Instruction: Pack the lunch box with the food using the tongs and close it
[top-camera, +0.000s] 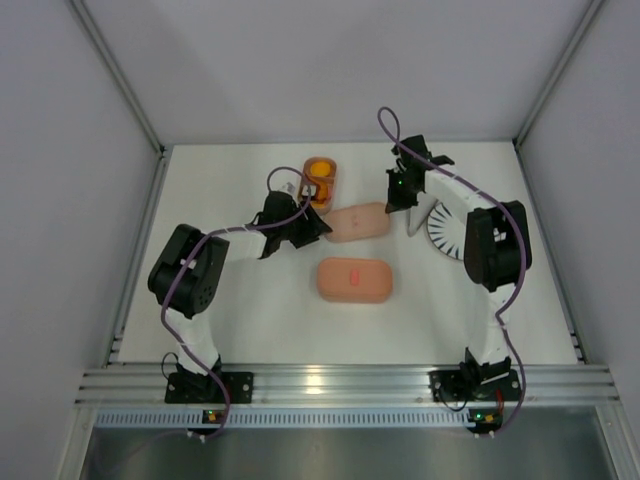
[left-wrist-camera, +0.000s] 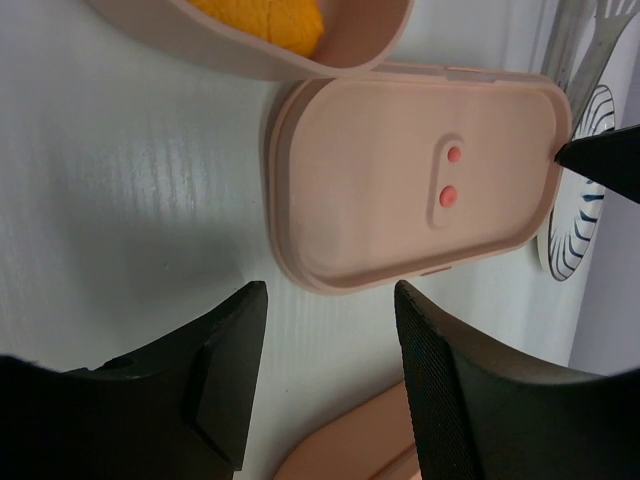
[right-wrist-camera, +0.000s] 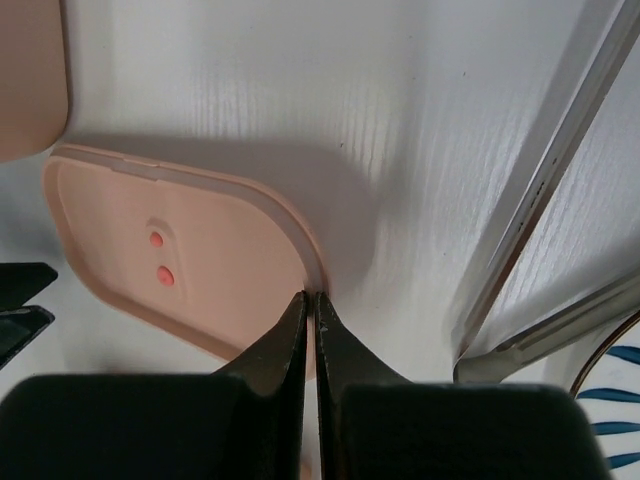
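The flat peach lid (top-camera: 358, 222) with two red dots is slightly askew below the open lunch box (top-camera: 332, 178), which holds orange food (top-camera: 320, 169). My right gripper is shut at the lid's right end, the thin rim pinched at its fingertips. In the left wrist view, the lid (left-wrist-camera: 380, 190) extends beneath the box's corner, its far end by the right gripper's dark finger (left-wrist-camera: 610, 160). Open and empty, my left gripper hovers by the lid's near left end, fingers apart.
A second peach box (top-camera: 354, 290), with a red mark on top, lies in front of the lid. Right of the lid are a striped plate (top-camera: 445, 232) and cutlery (top-camera: 420, 213). Bare table spreads at the left and front.
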